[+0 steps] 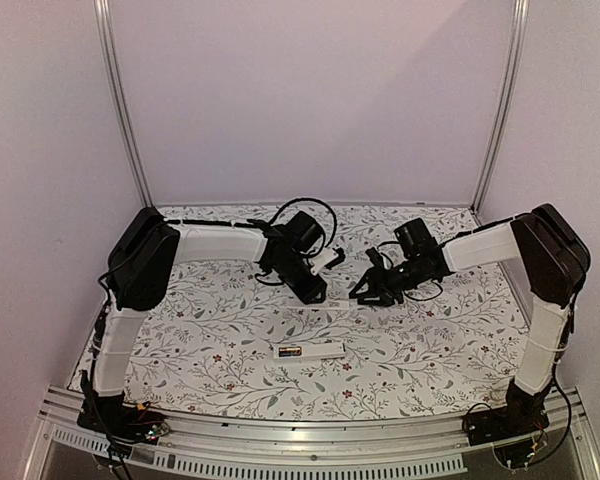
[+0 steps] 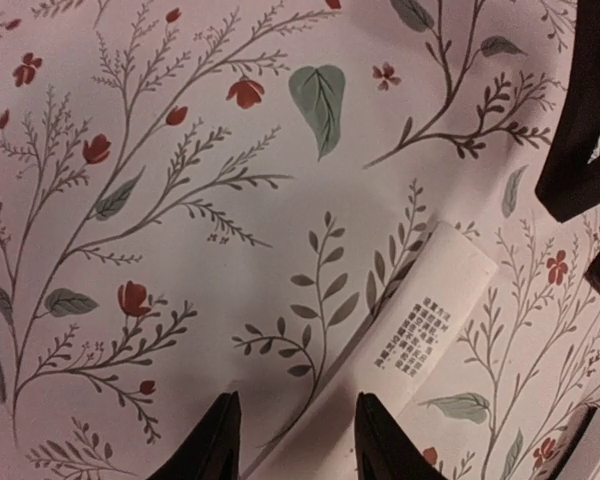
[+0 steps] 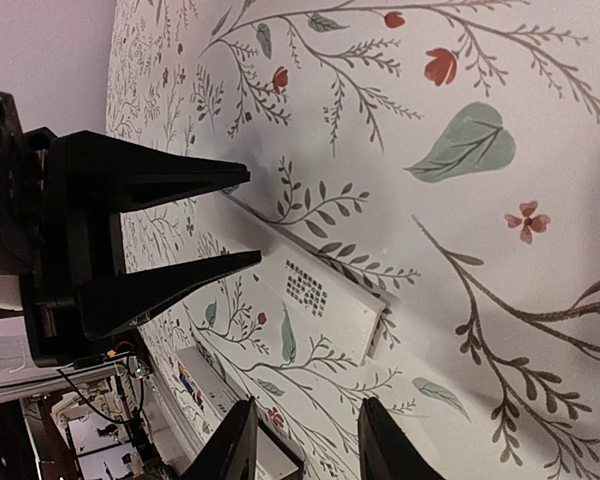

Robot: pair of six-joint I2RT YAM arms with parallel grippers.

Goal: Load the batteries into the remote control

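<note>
A white cover [image 1: 333,305] lies near the table's centre, its dotted patch showing in the left wrist view [image 2: 410,335] and right wrist view [image 3: 320,300]. My left gripper hangs over its left end, fingers apart with nothing seen held. My right gripper is beside the right end, its fingers also apart and empty. In front lies a white remote control [image 1: 315,351] with an orange-and-black battery [image 1: 289,352] at its left; whether it holds more is too small to tell.
The patterned table [image 1: 180,350] is otherwise clear. Walls stand at the back and both sides. The two grippers are close to each other over the centre.
</note>
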